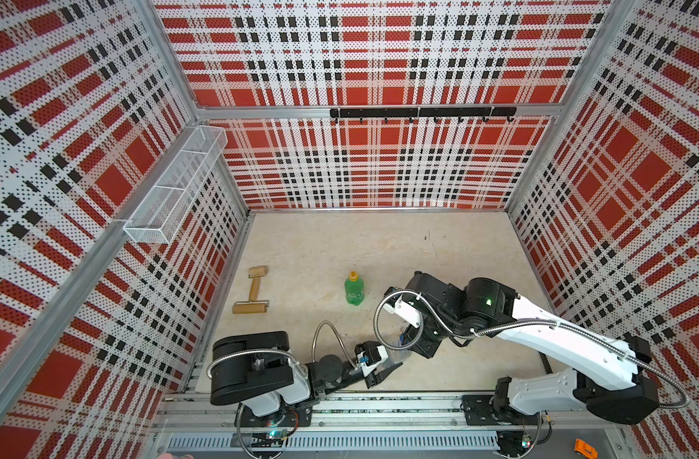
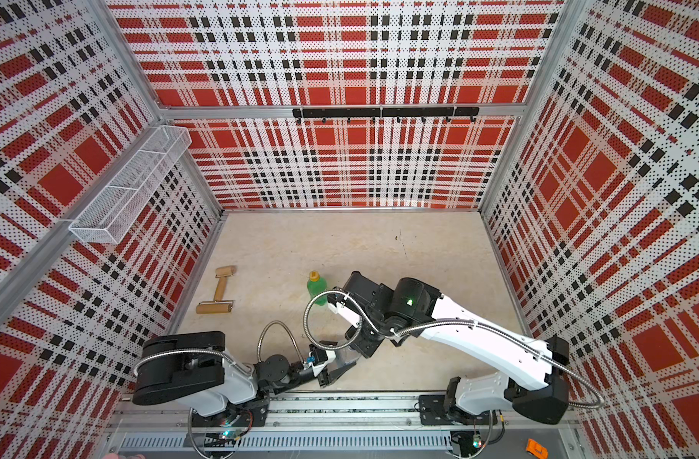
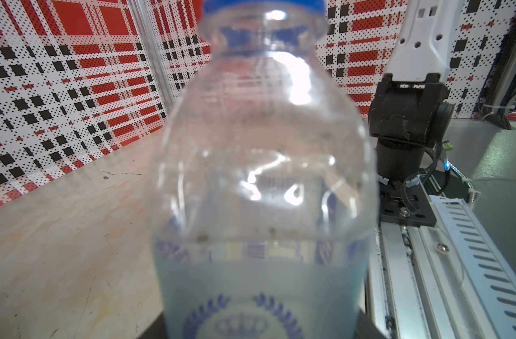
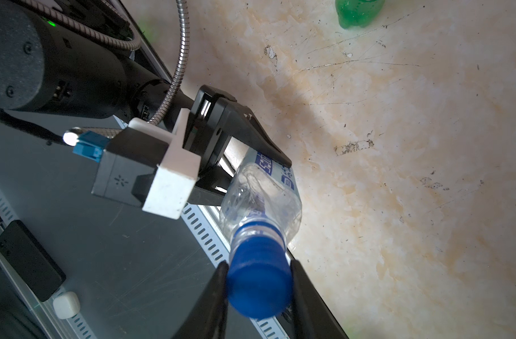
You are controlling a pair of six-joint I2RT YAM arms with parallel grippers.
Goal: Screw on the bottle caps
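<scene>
A clear bottle with a white-and-blue label hangs tilted over the table's front edge, with my left gripper shut around its body. In the left wrist view, the bottle fills the middle and looks empty above its label. On its neck sits a blue cap, its upper part out of the left wrist frame. My right gripper has one finger on each side of the cap; its fingers are blurred, and whether they press on it cannot be told. Upright on the table stands a green bottle with a yellow cap.
A wooden roller tool lies at the table's left. The white wire basket hangs on the left wall, and a black hook rail runs along the back. The back and right of the table are bare.
</scene>
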